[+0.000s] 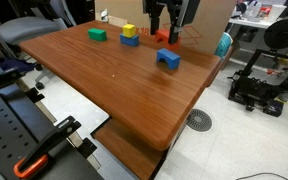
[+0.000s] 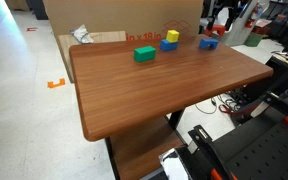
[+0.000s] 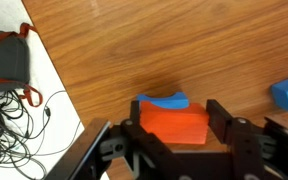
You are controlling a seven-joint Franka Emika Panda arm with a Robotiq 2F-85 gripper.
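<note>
In the wrist view my gripper is shut on a red block (image 3: 174,124), which sits between the two dark fingers. Partly hidden behind that block is a blue arch-shaped block (image 3: 164,101). Exterior view 1 shows the red block (image 1: 164,36) held above and slightly behind the blue arch (image 1: 168,59), which rests on the wooden table. To the left, a yellow block (image 1: 129,30) sits on a blue block (image 1: 130,41). A green block (image 1: 97,35) lies further left.
The wooden table (image 1: 134,85) is bare toward its near side. A cardboard panel (image 2: 134,60) stands along the back edge. Loose cables (image 3: 14,125) lie on the floor beyond the table's edge.
</note>
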